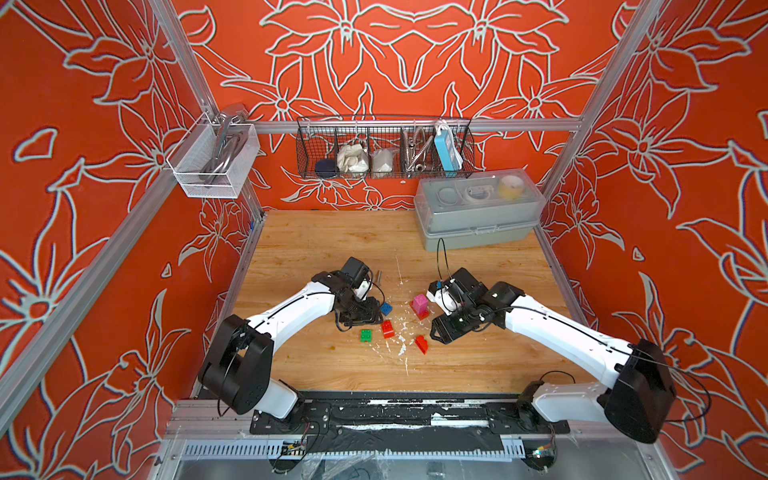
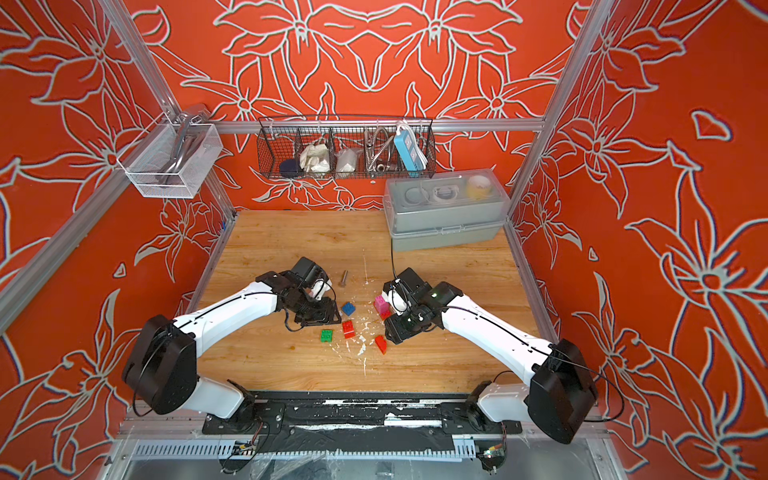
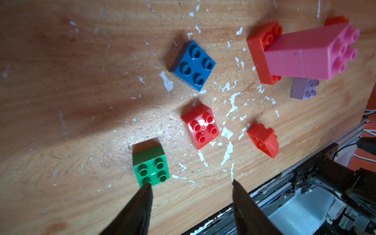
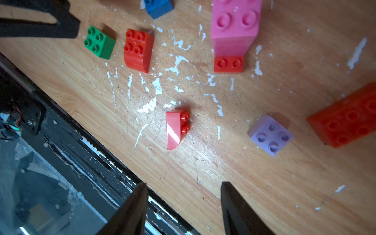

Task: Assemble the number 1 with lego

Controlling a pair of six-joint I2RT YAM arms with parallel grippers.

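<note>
A pink brick stack (image 3: 298,52) stands on a red brick (image 3: 260,52) at mid table. Loose around it lie a blue brick (image 3: 192,65), a red brick (image 3: 201,127), a green brick (image 3: 148,162), a red curved piece (image 4: 176,129), a lilac brick (image 4: 270,135) and a long red brick (image 4: 344,117). My left gripper is open with nothing between its fingers, above the table left of the blue brick. My right gripper is open and empty, over the table to the right of the pink stack and curved piece.
A translucent toolbox (image 1: 478,212) occupies the back right. A wire basket (image 1: 384,148) hangs on the back wall and a white basket (image 1: 208,176) at the left. A small metal piece (image 2: 344,277) lies behind the bricks. The back left of the table is clear.
</note>
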